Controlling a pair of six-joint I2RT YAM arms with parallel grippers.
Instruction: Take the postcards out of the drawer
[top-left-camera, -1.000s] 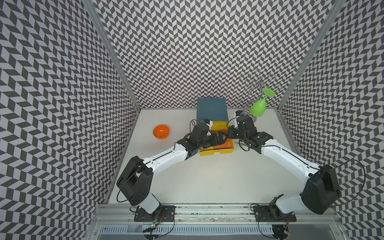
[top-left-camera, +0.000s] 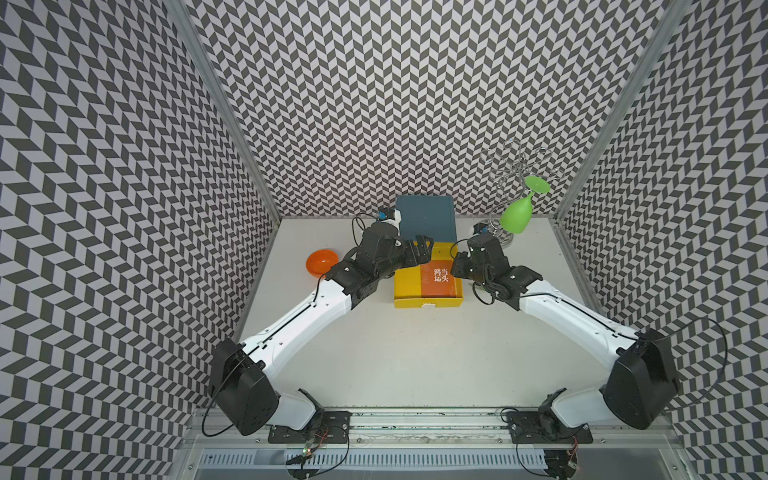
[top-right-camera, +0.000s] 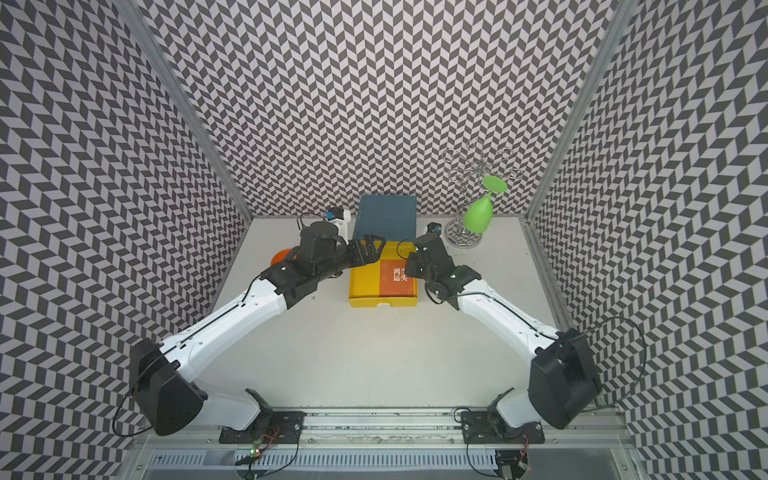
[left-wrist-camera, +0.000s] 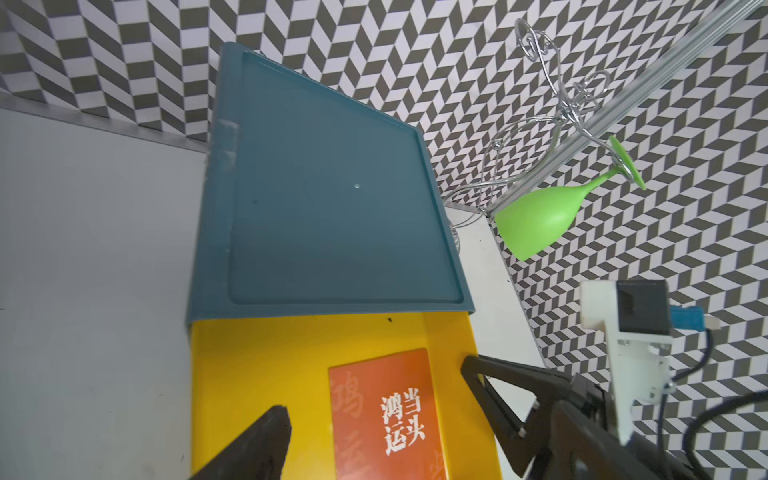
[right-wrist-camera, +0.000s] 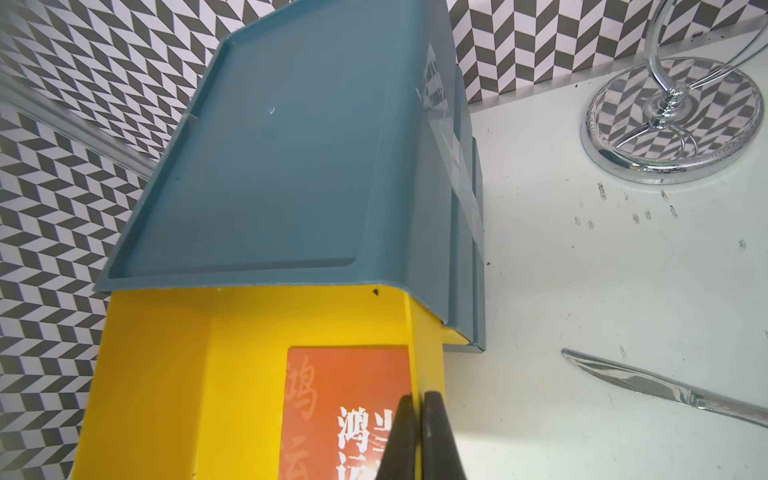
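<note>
A red postcard (left-wrist-camera: 384, 408) with white characters lies flat on the floor of the yellow drawer (left-wrist-camera: 264, 352), which is pulled out from a dark blue cabinet (left-wrist-camera: 336, 200). Whether more cards lie under it cannot be seen. My left gripper (top-left-camera: 418, 253) is open above the back left part of the drawer, nothing between its fingers. Low at the drawer's right side, my right gripper is shut on the thin right wall, one finger inside and one outside. In the right wrist view the postcard (right-wrist-camera: 320, 408) is partly hidden by that wall.
An orange bowl (top-left-camera: 322, 262) stands on the table left of the drawer. Right of the cabinet is a metal stand (right-wrist-camera: 672, 120) with a green goblet (top-left-camera: 517, 214) hanging from it. A knife (right-wrist-camera: 640, 384) lies to the right. The table's front is clear.
My left gripper has moved left and back, uncovering more of the postcard. The drawer has shifted slightly left. My right arm has moved only a little.
</note>
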